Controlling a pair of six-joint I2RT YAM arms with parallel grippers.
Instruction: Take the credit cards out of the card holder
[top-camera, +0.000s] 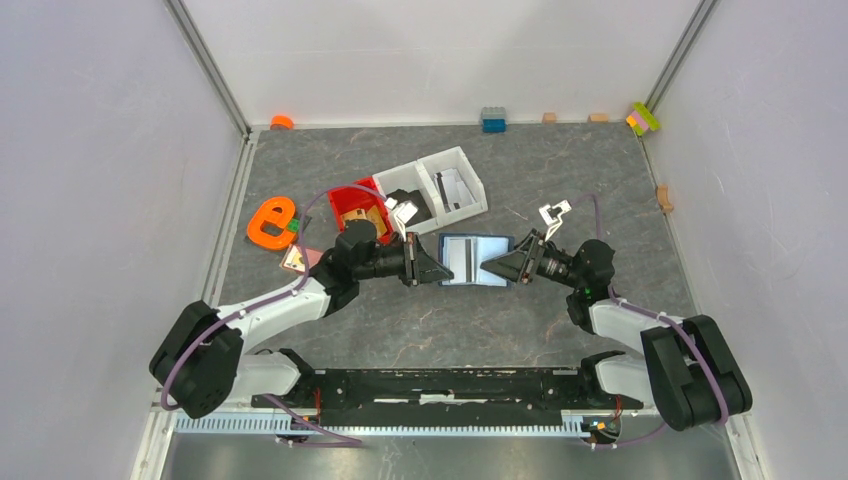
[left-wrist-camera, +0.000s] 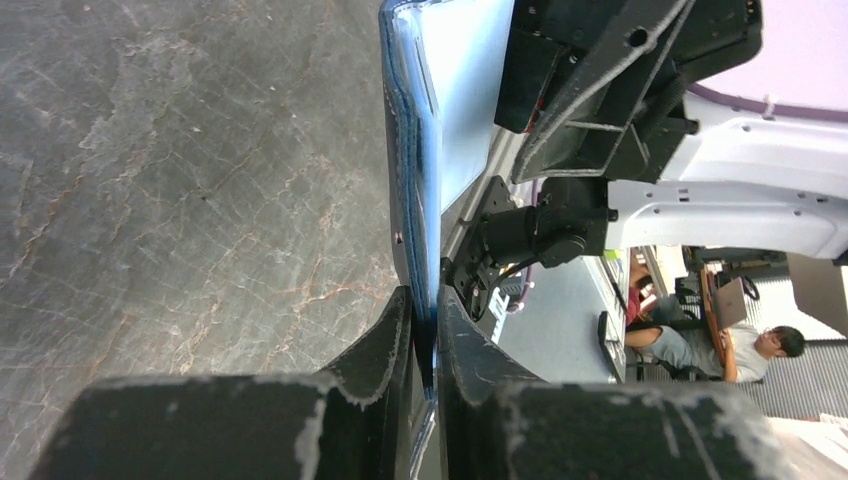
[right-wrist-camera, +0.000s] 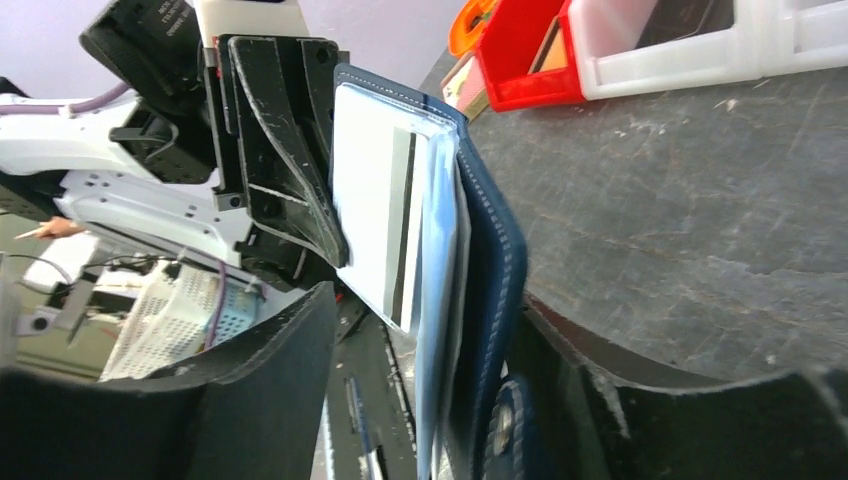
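The navy card holder (right-wrist-camera: 488, 260) is held up between the two arms, with white and pale blue card sleeves (top-camera: 460, 258) inside. My left gripper is shut on its edge; in the left wrist view the holder stands edge-on between the fingers. My right gripper is at the opposite edge, its fingers part open around the holder and the sleeves, blurred in the right wrist view. Whether it touches them is unclear.
White bins (top-camera: 450, 210) and a red bin (right-wrist-camera: 520, 95) stand behind the holder. An orange object (top-camera: 265, 225) lies at the left, with small blocks along the back and right edges. The front and right middle of the table are clear.
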